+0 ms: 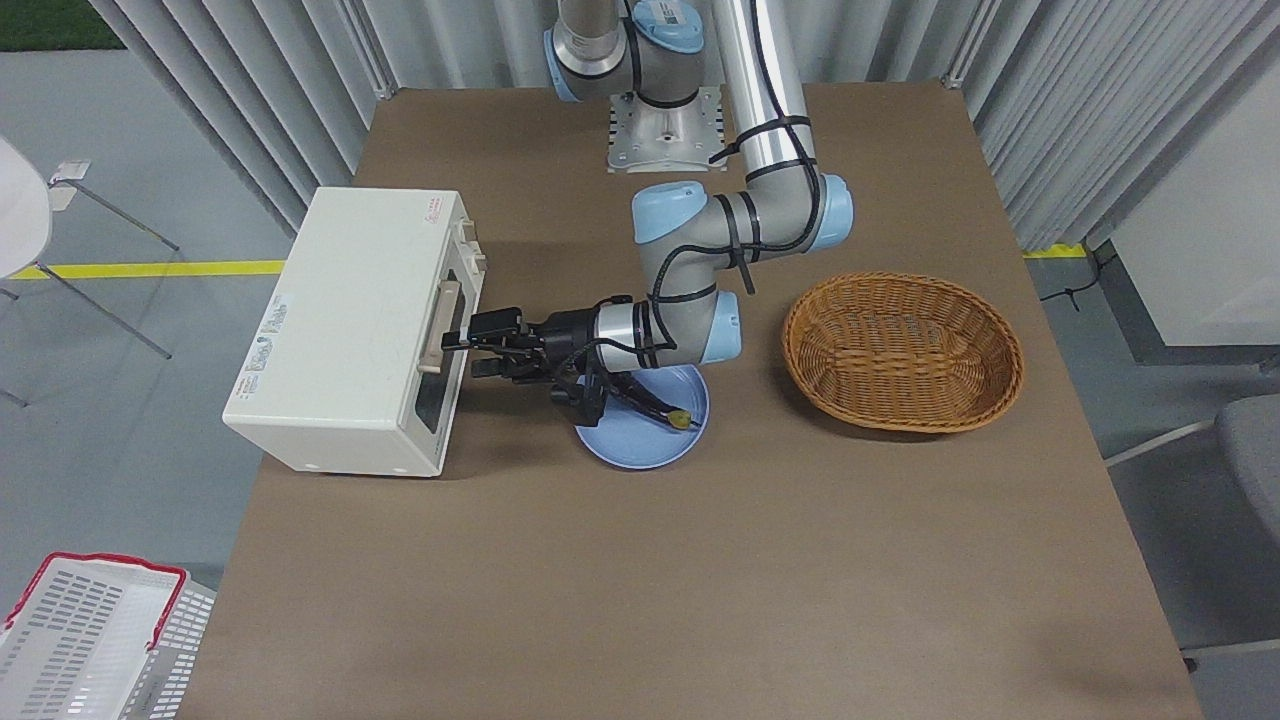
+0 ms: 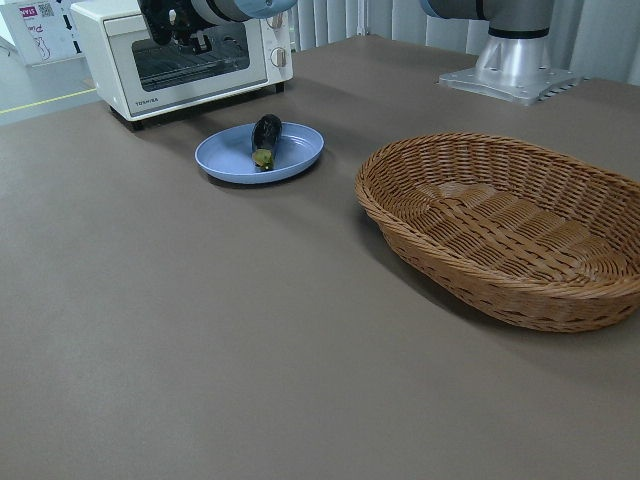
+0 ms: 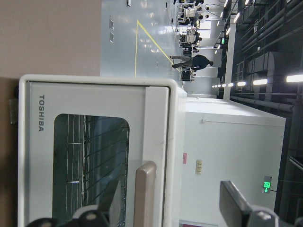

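A white Toshiba toaster oven stands on the table at the left, its glass door closed. My gripper is open in front of the door, its fingers either side of the vertical-looking handle in the wrist view, with nothing held. In the front view the gripper is beside the handle, above a blue plate. An eggplant with a green stem lies on that plate, partly hidden by the arm in the front view.
A wicker basket sits to the right of the plate. The arm's base is at the back. The front half of the table is clear. A white plastic crate stands off the table at the lower left.
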